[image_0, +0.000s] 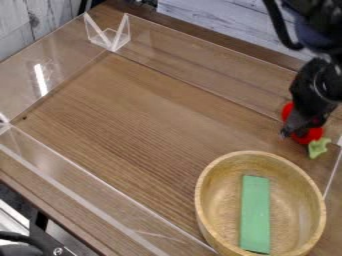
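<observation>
The black gripper (294, 120) is at the right edge, shut on a red object (310, 131) that has a light green part (318, 147) below it; the arm partly hides the red object. Below them, near the bottom right, sits a round tan bowl (217, 200) holding a flat green block (255, 215).
A clear plastic holder (110, 32) stands at the back left. Most of the wooden table (134, 120) is bare. A white panelled surface (227, 20) runs along the back, and clear edging borders the left side.
</observation>
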